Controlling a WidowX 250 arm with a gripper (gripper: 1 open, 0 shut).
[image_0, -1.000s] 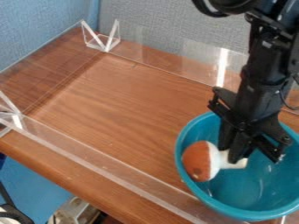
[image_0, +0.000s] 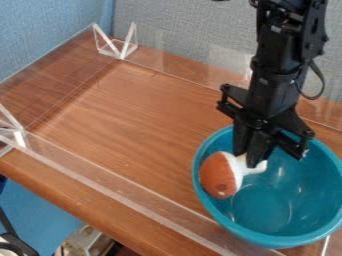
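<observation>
A blue bowl (image_0: 287, 205) stands at the right of the wooden surface. An orange and white object (image_0: 222, 176) is tilted in its left part, its orange end toward the left rim. My black gripper (image_0: 257, 150) reaches into the bowl from above and is shut on the white part of that object. The fingertips are partly hidden, so the exact contact is hard to see.
Bare wooden surface (image_0: 134, 120) fills the left and middle. Clear plastic walls with white brackets (image_0: 115, 45) edge it. A grey wall stands behind, and a blue floor lies below at lower left.
My gripper has moved left and somewhat up, over the left part of the bowl. The orange and white object has shifted slightly left and up with it.
</observation>
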